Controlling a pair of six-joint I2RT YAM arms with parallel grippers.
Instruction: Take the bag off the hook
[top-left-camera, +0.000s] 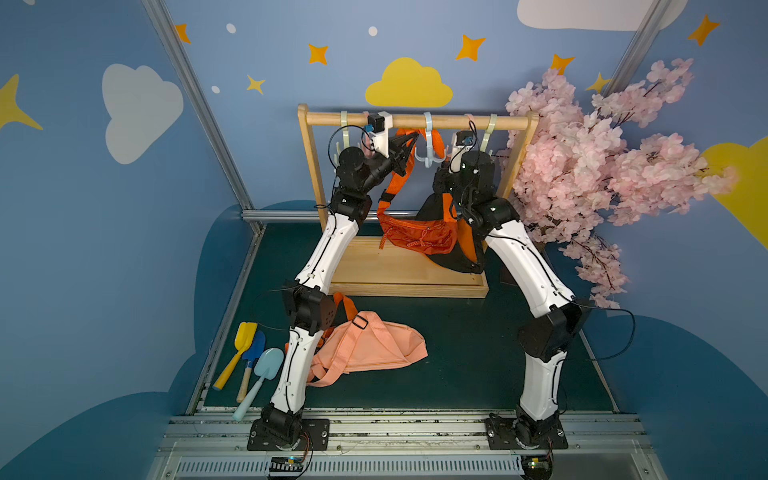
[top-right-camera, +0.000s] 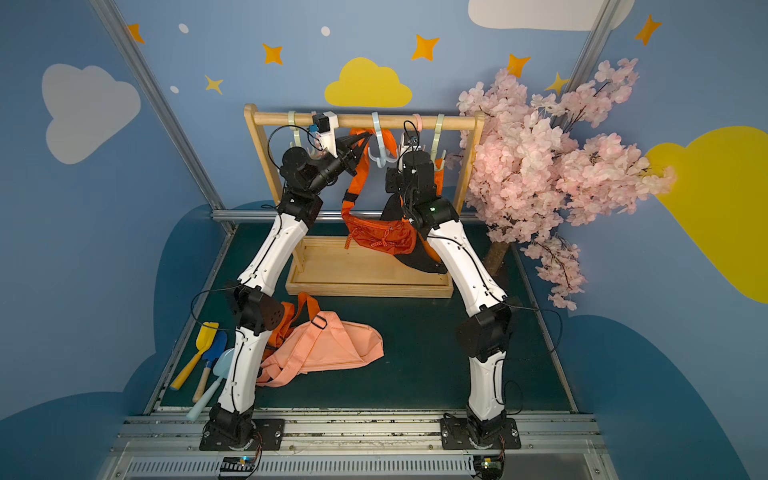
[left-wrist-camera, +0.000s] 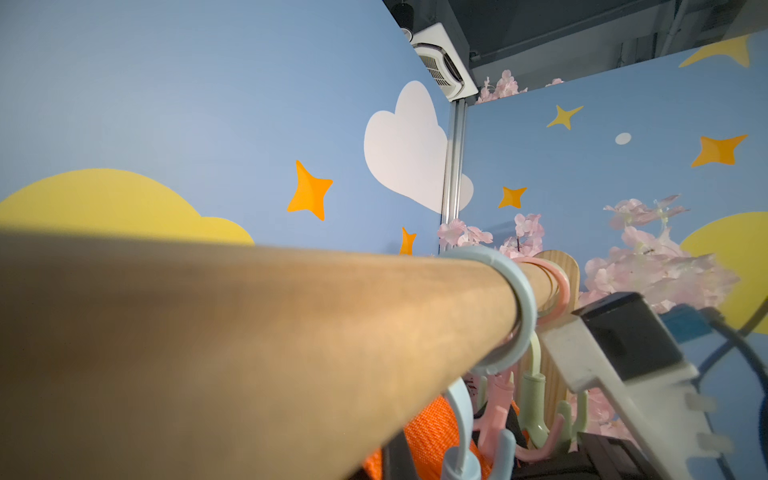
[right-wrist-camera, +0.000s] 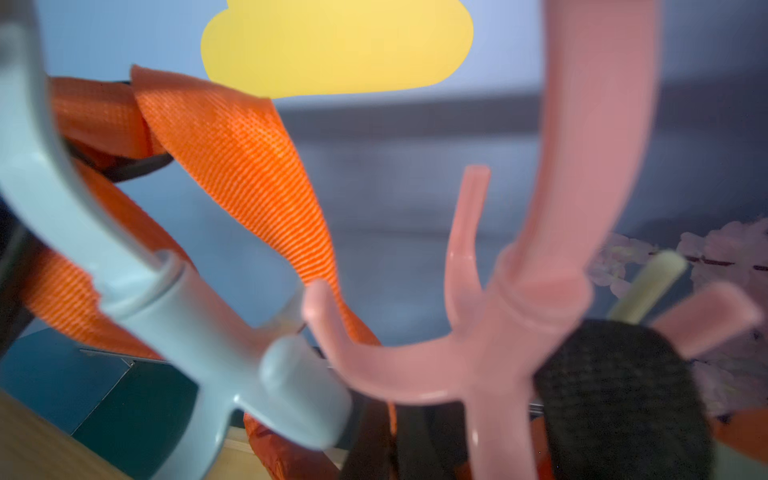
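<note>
The orange waist bag (top-left-camera: 417, 234) hangs below the rack's bar, its strap (top-left-camera: 402, 172) looped up behind the blue hook (top-left-camera: 428, 148). At the strap's upper left, my left gripper (top-left-camera: 415, 135) is shut on it, just under the bar. My right gripper is shut low on the strap's other side, where the strap (right-wrist-camera: 240, 184) narrows to an edge between the dark fingers. In the right wrist view the strap's top lies level with the blue hook's stem, above its prongs (right-wrist-camera: 308, 384). The left wrist view shows its dark fingertips at the bottom edge, beside the bar (left-wrist-camera: 240, 352).
A pink hook (right-wrist-camera: 488, 320) stands close in front of my right gripper. A black and orange bag (top-left-camera: 468, 248) hangs at the right. A salmon bag (top-left-camera: 384, 344) and several toy shovels (top-left-camera: 269, 364) lie on the green floor. Blossom branches (top-left-camera: 576, 152) fill the right side.
</note>
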